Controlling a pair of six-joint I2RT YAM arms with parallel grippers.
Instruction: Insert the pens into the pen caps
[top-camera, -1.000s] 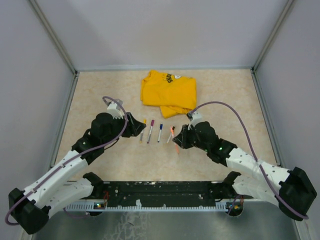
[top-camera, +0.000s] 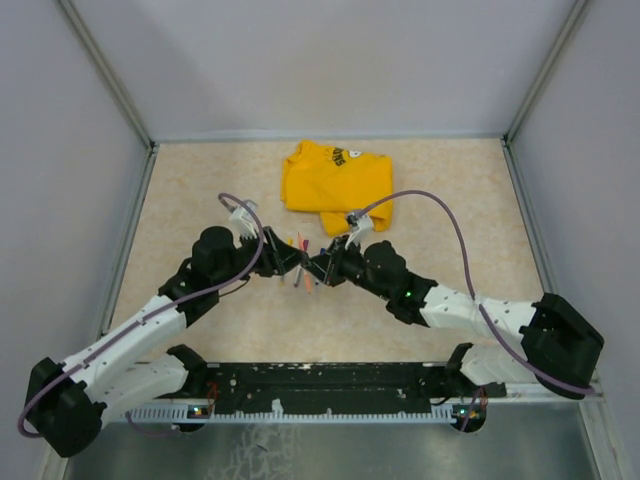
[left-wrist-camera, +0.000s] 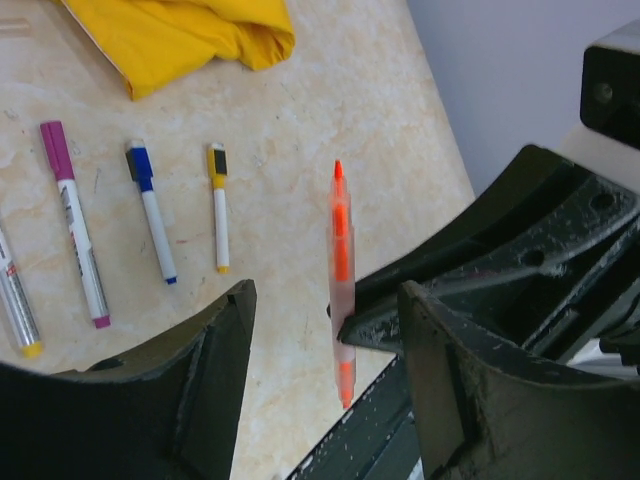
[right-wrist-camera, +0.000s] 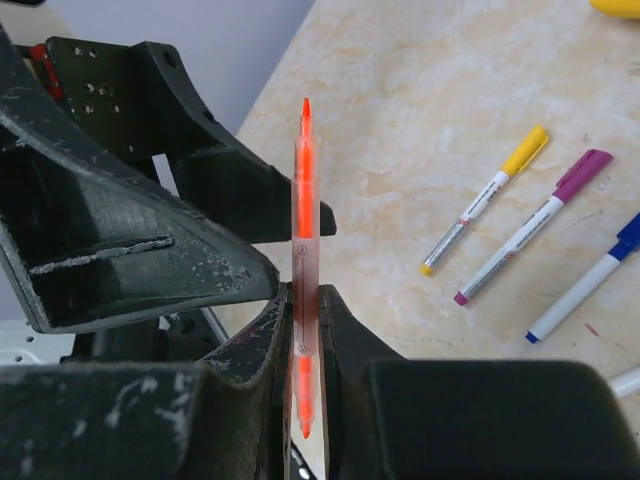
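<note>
My right gripper (top-camera: 318, 264) is shut on an orange pen (right-wrist-camera: 305, 260), held upright with orange tips at both ends. My left gripper (top-camera: 292, 256) stands open facing it; in the left wrist view the pen is seen beyond the gap between the left fingers, whose dark tips are at the bottom. On the table lie a yellow-capped pen (right-wrist-camera: 480, 205), a purple-capped pen (right-wrist-camera: 530, 232), a blue-capped pen (right-wrist-camera: 580, 288) and a thinner white pen with a yellow-and-black cap (left-wrist-camera: 221, 220).
A yellow cloth (top-camera: 335, 180) lies at the back middle of the table (top-camera: 180, 200). The table's sides are clear; grey walls surround it.
My right gripper has moved left with the orange pen until it nearly meets the left gripper. The left gripper has shifted slightly right.
</note>
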